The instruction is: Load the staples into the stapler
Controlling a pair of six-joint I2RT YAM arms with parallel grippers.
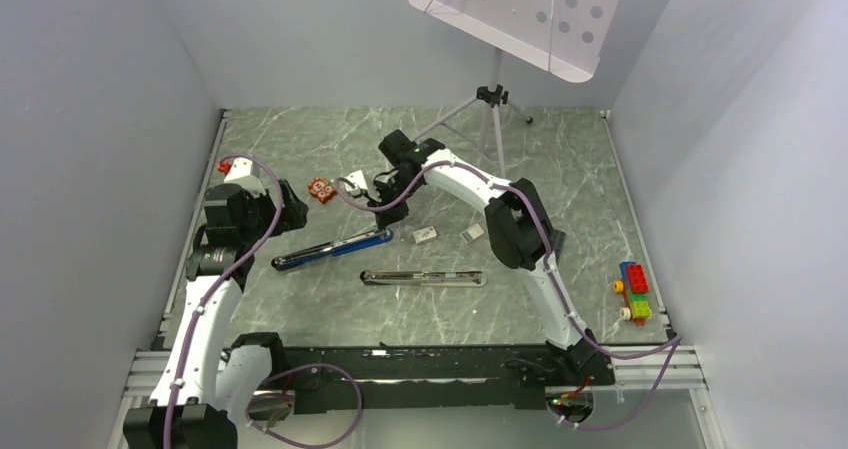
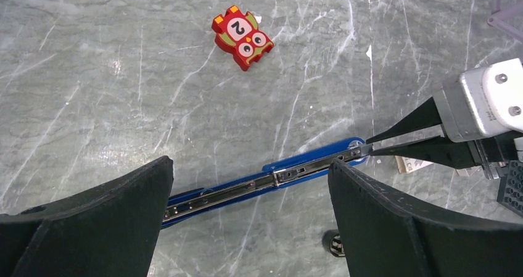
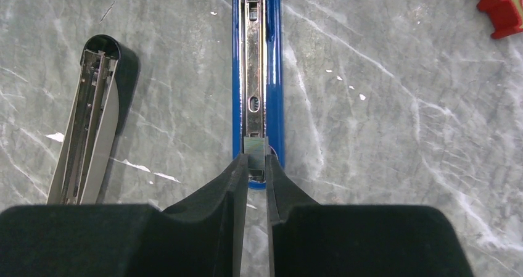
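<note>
A blue stapler (image 1: 330,251) lies opened out, its metal channel (image 3: 253,73) exposed. My right gripper is at its end nearer the middle of the table, fingertips close around a short grey staple strip (image 3: 255,146) at the channel's end; whether they grip it is unclear. My left gripper stands open above and left of the stapler, nothing between its fingers. A second opened stapler (image 1: 420,278), dark and cream, lies in front.
A red owl toy (image 1: 321,190) lies behind the blue stapler. Small boxes (image 1: 424,234) sit right of it. A toy vehicle (image 1: 634,291) is at the far right, a stand (image 1: 496,119) at the back. The back left floor is fairly clear.
</note>
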